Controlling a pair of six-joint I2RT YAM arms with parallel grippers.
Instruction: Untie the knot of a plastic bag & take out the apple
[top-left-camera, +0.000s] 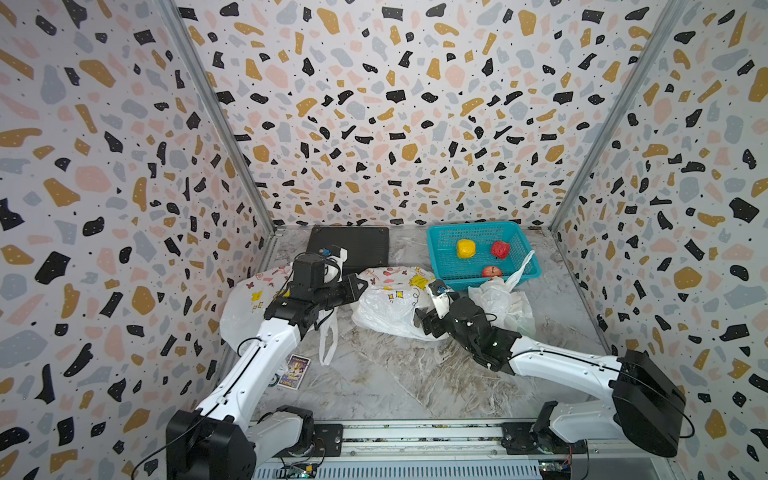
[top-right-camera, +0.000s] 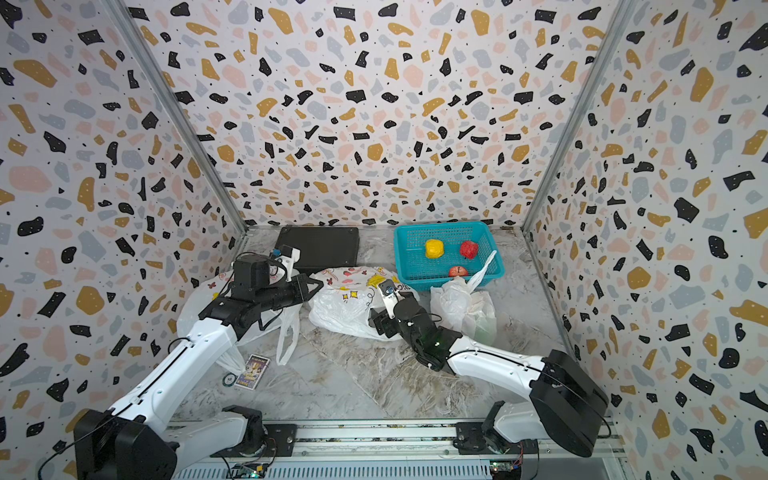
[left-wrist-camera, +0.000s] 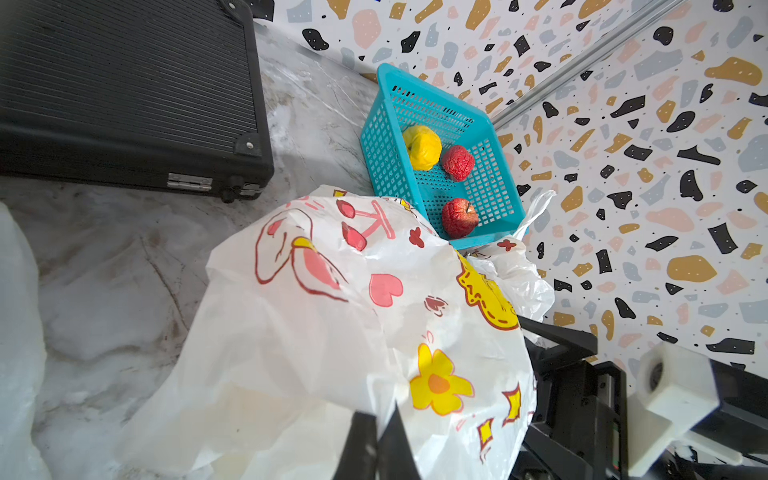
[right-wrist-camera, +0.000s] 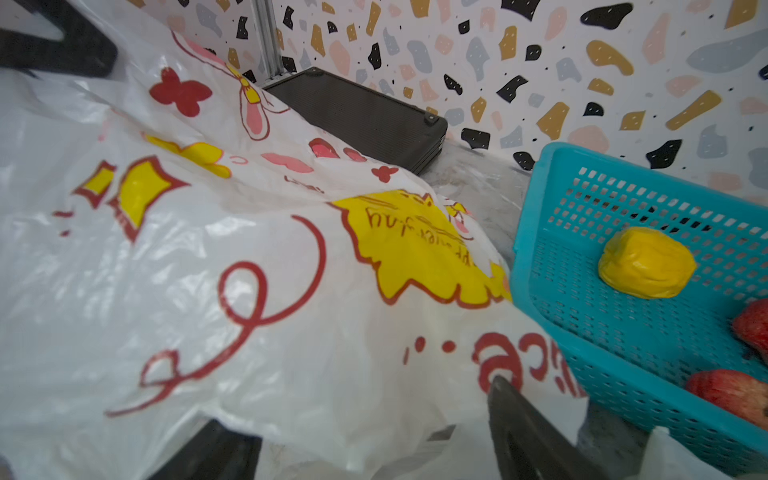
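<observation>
A white plastic bag (left-wrist-camera: 472, 344) with yellow and red prints stretches between my two arms. My left gripper is shut on a fold of it, the plastic running up from between the fingertips. At the bag's right end, my right gripper has its fingers (right-wrist-camera: 524, 424) spread apart, with the bag's lower edge draping across the gap. No knot shows on this bag, and its inside is hidden. A red apple lies in the teal basket; in the right wrist view only part of the apple (right-wrist-camera: 728, 393) shows.
The basket also holds a yellow item (top-left-camera: 465, 248) and a red one (top-left-camera: 501, 249). A second white bag (top-left-camera: 500, 302) sits in front of it, and another bag (top-left-camera: 254, 308) lies behind the left arm. A black case (top-left-camera: 364, 246) stands at the back. The front middle is clear.
</observation>
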